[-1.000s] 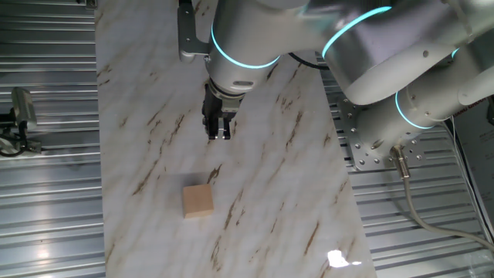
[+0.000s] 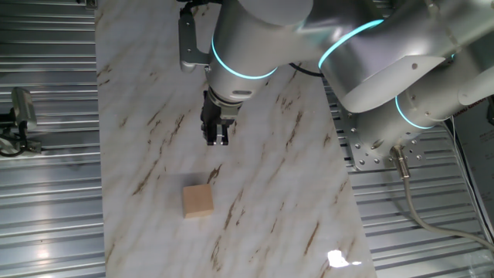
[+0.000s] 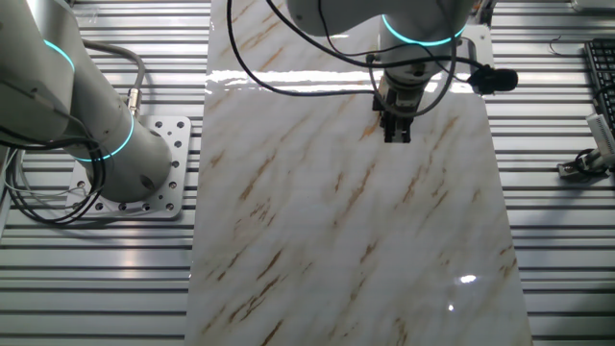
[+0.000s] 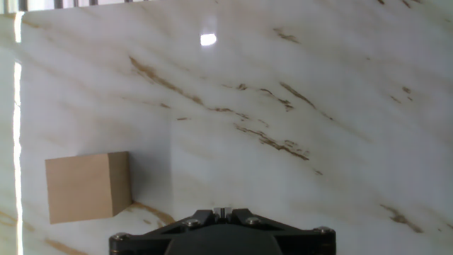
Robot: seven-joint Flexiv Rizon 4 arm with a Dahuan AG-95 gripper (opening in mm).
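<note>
A plain light-wood block [image 2: 197, 201] rests on the marble-patterned tabletop. The wrist view has this wooden block [image 4: 79, 188] at the lower left, off to the side of the fingers. My black gripper [image 2: 218, 142] hangs above the table, apart from the block and a little behind it in exterior view 1. Seen from the wrist, the gripper is shut, its fingertips together at the bottom middle with nothing visible between them. In exterior view 2 the gripper [image 3: 397, 139] points down near the top; the block does not show there.
The marble-patterned board [image 2: 147, 100] is otherwise clear, with wide free room around the block. Ribbed metal surface [image 2: 50, 205] borders it. A camera mount [image 2: 21, 112] stands at the left, and the robot's base [image 3: 144, 173] sits beside the board.
In exterior view 1 my gripper has shifted slightly down the picture, toward the block. The block has stayed where it was.
</note>
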